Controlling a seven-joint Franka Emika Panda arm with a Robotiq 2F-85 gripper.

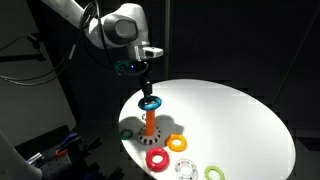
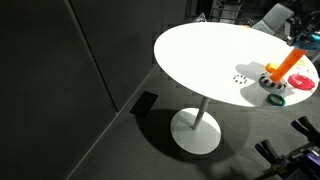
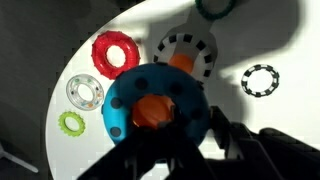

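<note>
My gripper is shut on the near rim of a blue ring with dark spots. An upright orange post stands on the table, and the ring is level with its top in exterior view 1. Orange shows through the hole in the wrist view; whether the post's tip is inside the hole, I cannot tell. A black-and-white checked ring lies around the post's foot. In exterior view 2 the blue ring is partly cut off at the right edge.
Red, clear, light green and yellow-orange rings lie near the post on the white round table. A dark green ring sits to its left, and a small checked ring is nearby. The table's far side is clear.
</note>
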